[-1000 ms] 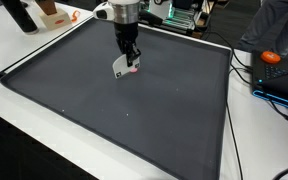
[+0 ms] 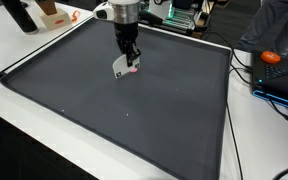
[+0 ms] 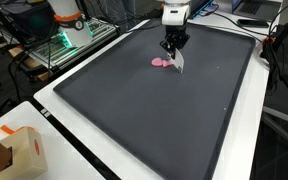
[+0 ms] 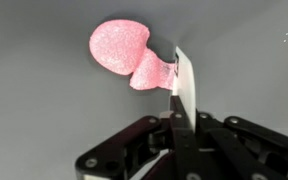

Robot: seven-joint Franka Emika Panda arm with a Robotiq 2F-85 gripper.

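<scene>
A thin white card-like piece is held on edge at the far part of the dark mat, with my gripper right above it. In the wrist view the white piece rises edge-on from between the closed fingers, so my gripper is shut on it. Two pink lumps joined together lie flat on the mat, the smaller one touching or just beside the card's edge; which of the two, I cannot tell. From the other side, the card hangs below the gripper, to the right of the pink object.
The dark mat is clear toward the front. A white table border surrounds it. An orange item sits on dark equipment at the right, off the mat. A wooden box stands at the near left corner.
</scene>
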